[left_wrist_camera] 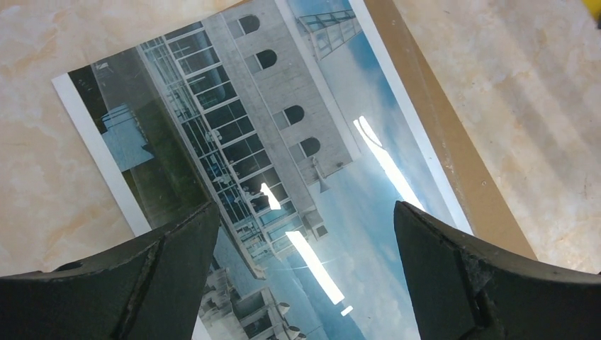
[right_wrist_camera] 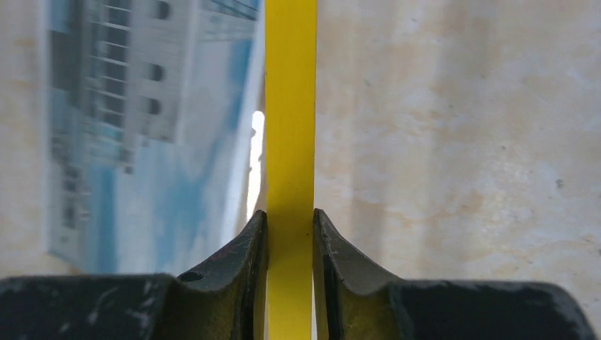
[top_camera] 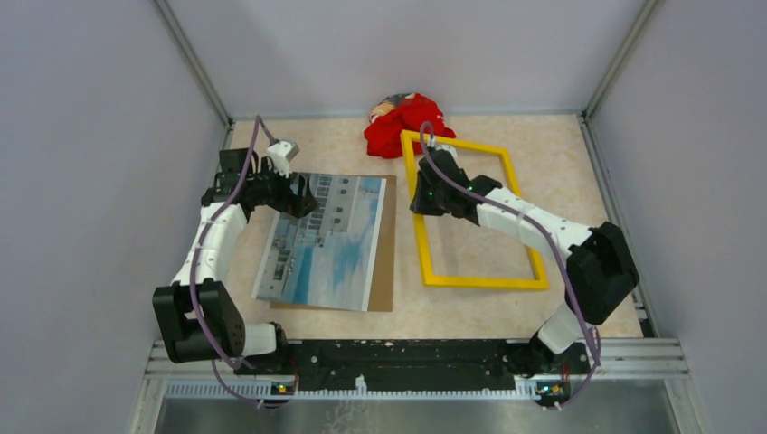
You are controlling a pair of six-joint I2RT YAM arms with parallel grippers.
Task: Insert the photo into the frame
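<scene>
The yellow frame (top_camera: 526, 261) is lifted at the right, with my right gripper shut on its left bar, which runs vertically through the right wrist view. To its left lies the photo (top_camera: 335, 253), a print of a building and blue sky, on a brown board (top_camera: 383, 262). My left gripper stands open above the photo's upper part, with nothing between its fingers.
A crumpled red cloth (top_camera: 393, 136) lies at the back middle. Pale walls enclose the table (top_camera: 583, 154) on the left, back and right; bare surface shows along the front and at the back left.
</scene>
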